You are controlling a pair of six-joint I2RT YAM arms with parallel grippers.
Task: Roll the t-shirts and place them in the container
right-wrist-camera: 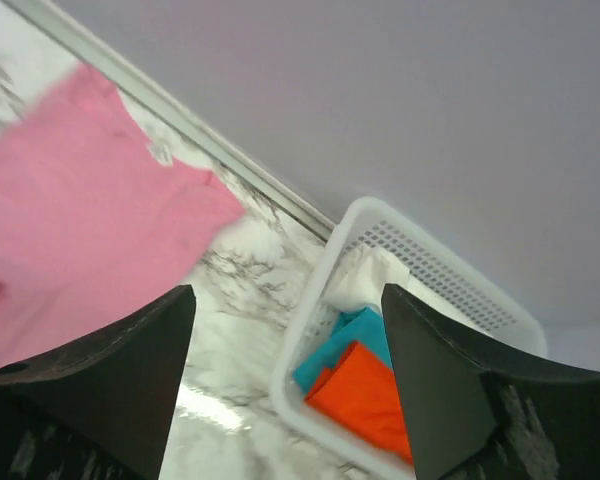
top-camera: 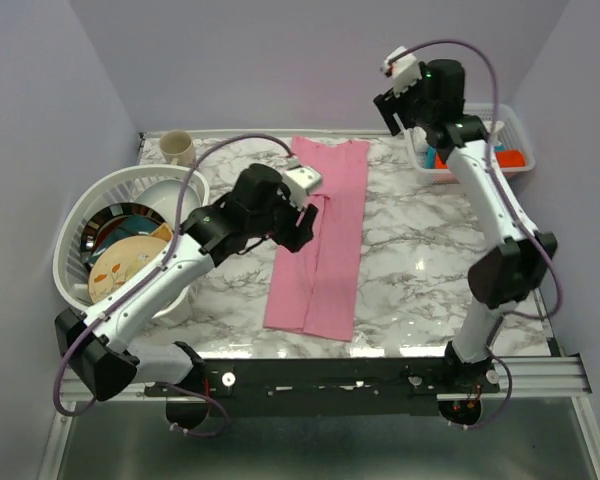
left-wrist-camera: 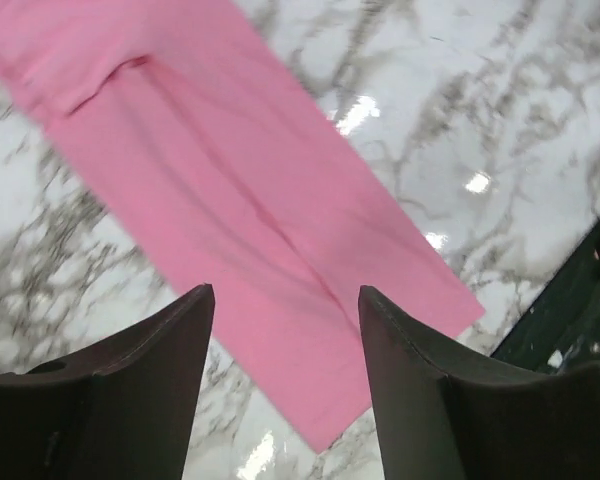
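A pink t-shirt (top-camera: 330, 270) lies folded into a long strip down the middle of the marble table, its lengthwise fold also showing in the left wrist view. Above its left edge hovers my left gripper (top-camera: 302, 228), open; in the left wrist view only cloth and table appear beyond its parted fingers (left-wrist-camera: 180, 345). My right gripper (top-camera: 393, 112) is raised at the back, right of the shirt's far end and beside the white basket (right-wrist-camera: 298, 345). Its fingers (right-wrist-camera: 160, 345) stand apart and empty. Inside that basket are orange cloth (right-wrist-camera: 365, 398), teal cloth (right-wrist-camera: 342, 345) and white cloth (right-wrist-camera: 365, 275).
A large white basket (top-camera: 68, 240) with plates and round boards fills the left side, partly under my left arm. Behind it stands a beige mug (top-camera: 178, 148). The right half of the marble table (top-camera: 420, 270) is mostly bare.
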